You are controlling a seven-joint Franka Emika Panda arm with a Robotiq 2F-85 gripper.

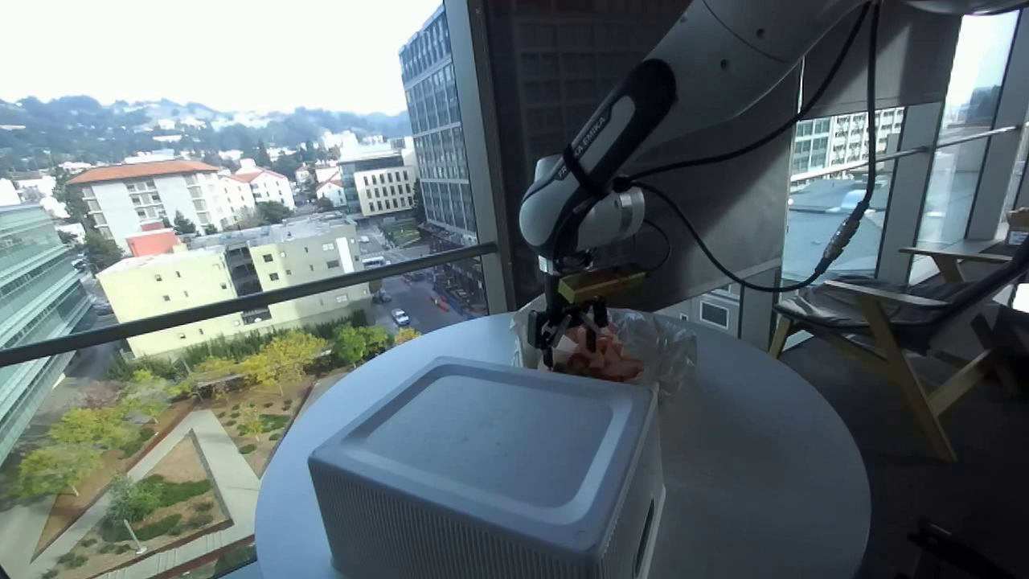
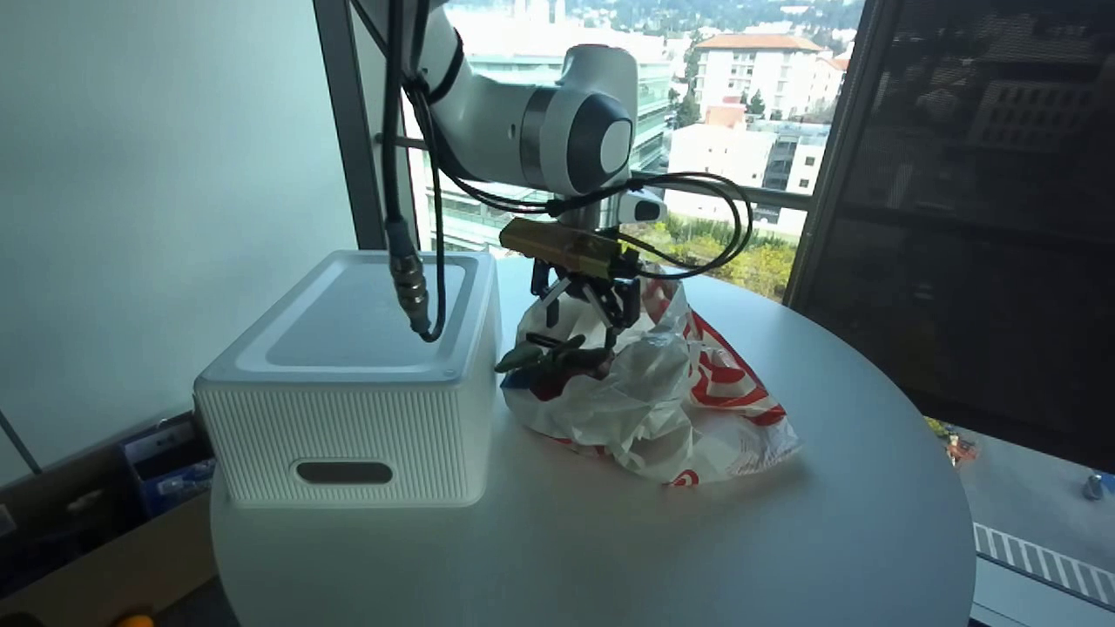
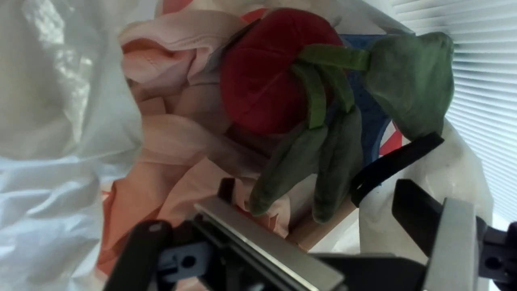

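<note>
A soft red round toy with green fabric leaves lies in the mouth of a crumpled white plastic bag printed in red. Pink, cloth-like material fills the bag beside it. A thin black strap sticks out near the leaves. My gripper points down over the bag's mouth, open, its fingers on either side of the lower leaf tips. Nothing is gripped. In the second exterior view the gripper is low over the bag, and whether its fingers touch the contents cannot be told.
A white ribbed box with a flat lid stands right against the bag's side. Both rest on a round white table. Bare tabletop lies in front of the bag and on its side away from the box. Windows surround the table.
</note>
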